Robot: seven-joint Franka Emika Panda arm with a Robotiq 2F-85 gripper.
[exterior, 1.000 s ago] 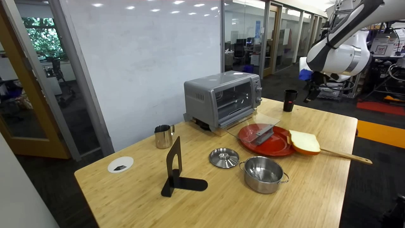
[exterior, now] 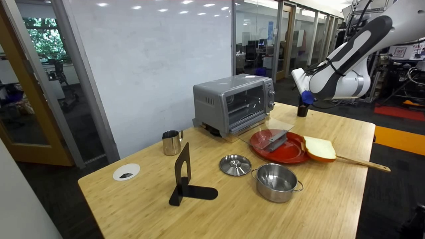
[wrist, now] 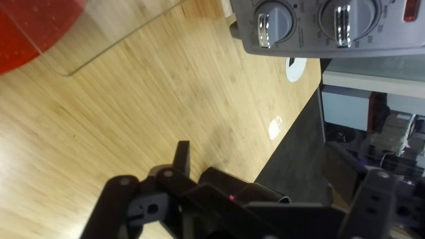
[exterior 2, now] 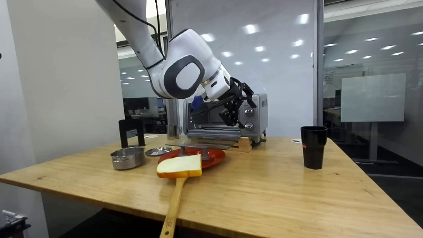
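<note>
My gripper [exterior 2: 246,114] hangs above the table in front of the oven's knob side, fingers spread and nothing between them that I can make out. In the wrist view one finger [wrist: 182,157] shows at lower left and the other at lower right, with the black cup [wrist: 239,187] below and partly behind the gripper parts. That cup [exterior 2: 314,146] stands upright on the right of the table, apart from the gripper. A bread slice [exterior 2: 180,165] rests on a wooden spatula [exterior 2: 173,210] at the red plate's [exterior 2: 217,158] near edge.
The grey toaster oven [exterior: 215,101] stands at the back. A clear panel with a grey handle [exterior: 277,140] reaches from its front over the plate. A steel pot [exterior: 275,187], lid [exterior: 235,165], pitcher [exterior: 171,143] and black bookend [exterior: 184,187] occupy the other side. Bare table surrounds the cup.
The arm has moved leftward and lower in exterior view 1, and its wrist now overlaps the black cup there. The objects on the table have stayed put.
</note>
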